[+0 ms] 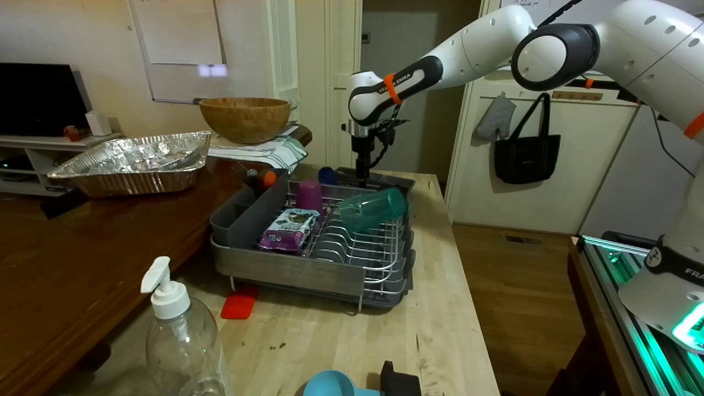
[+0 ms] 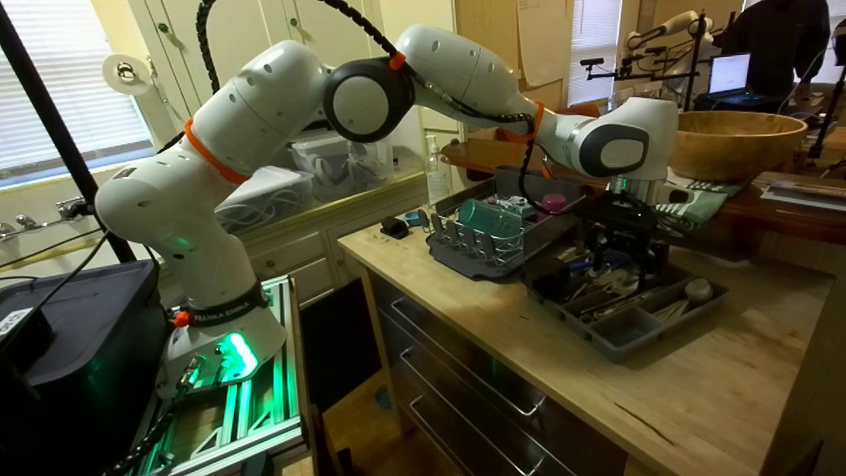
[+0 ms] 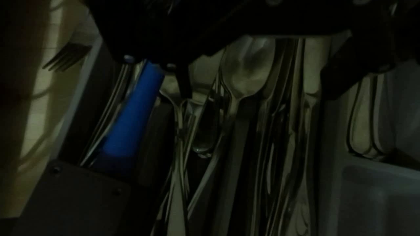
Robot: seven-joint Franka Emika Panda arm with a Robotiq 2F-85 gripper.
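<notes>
My gripper is open and points down over the cutlery in a grey tray (image 2: 615, 349). In the wrist view a spoon (image 3: 247, 70) and several metal handles lie between its spread fingers, with the right finger (image 3: 339, 74) near the compartment's right wall. A blue handle (image 3: 134, 114) lies left of the left finger. The wrist view is dark, so I cannot tell whether either fingertip touches the cutlery. From the far side of the dish rack, exterior view 1 shows the gripper (image 1: 363, 177) low, its tips partly hidden by the tray.
A dish rack (image 1: 290, 267) with a green cup (image 1: 374, 210), a purple cup (image 1: 309, 196) and a purple packet (image 1: 290, 230) stands close beside the tray. A wooden bowl (image 2: 733, 147) sits on the raised table behind. Bare counter (image 2: 714, 396) lies in front of the tray.
</notes>
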